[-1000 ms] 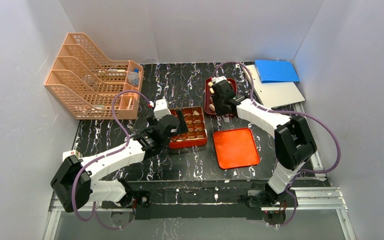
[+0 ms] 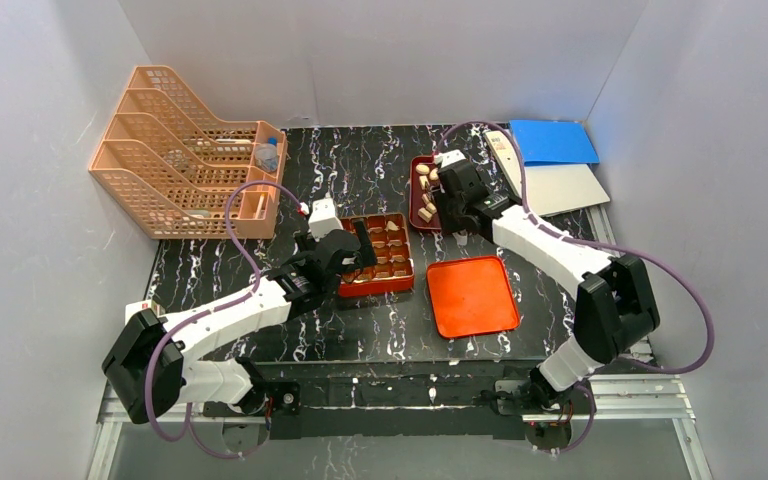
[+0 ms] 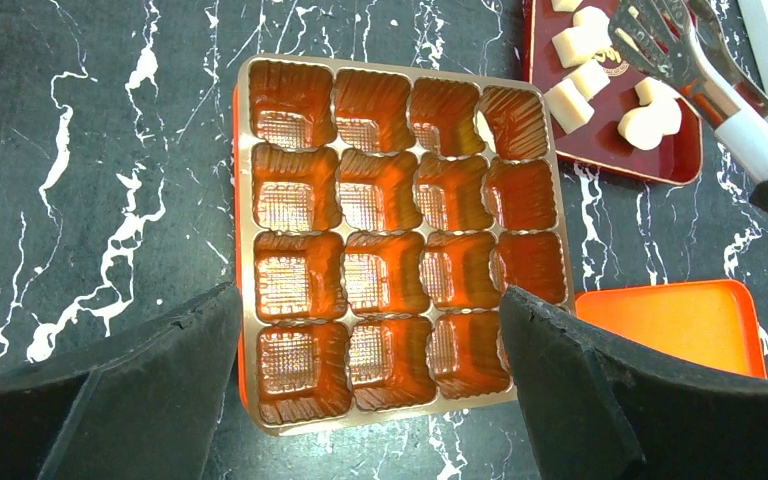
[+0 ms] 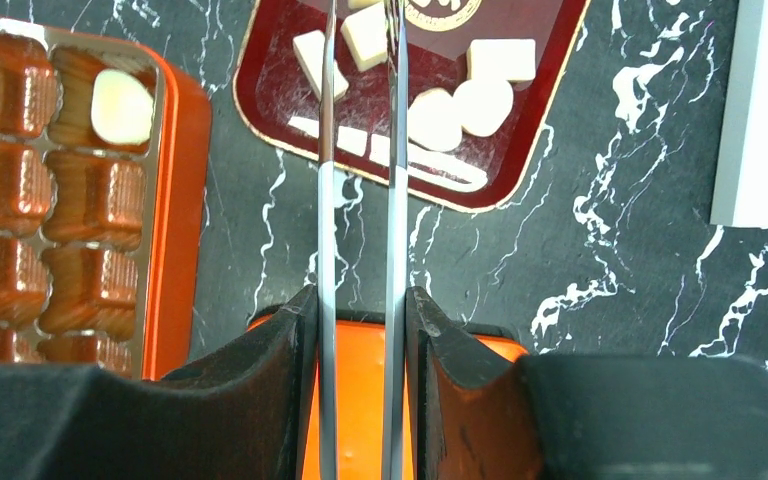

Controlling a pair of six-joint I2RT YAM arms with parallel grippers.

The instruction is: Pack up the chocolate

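Observation:
Cream-coloured chocolate pieces [image 4: 463, 108] lie scattered on a dark red tray [image 3: 615, 158]. The chocolate box [image 2: 380, 288], orange-red with a gold-brown compartment insert [image 3: 400, 418], stands left of that tray. One pale piece sits in its far right corner compartment; the other compartments in view look empty. Over the box, my left gripper is open, its fingers wide apart and holding nothing. My right gripper holds metal tongs [image 4: 397, 250] between its fingers. The tongs' head [image 3: 655, 40] is over the red tray; whether it grips a piece, I cannot tell.
An orange lid or tray [image 2: 473, 297] lies flat on the dark marbled table, front right. A peach rack [image 2: 190, 160] fills the back left. At the back right are a white flat box [image 2: 560, 190] and a blue sheet [image 2: 552, 143].
The left arm, box and orange tray stay where they were.

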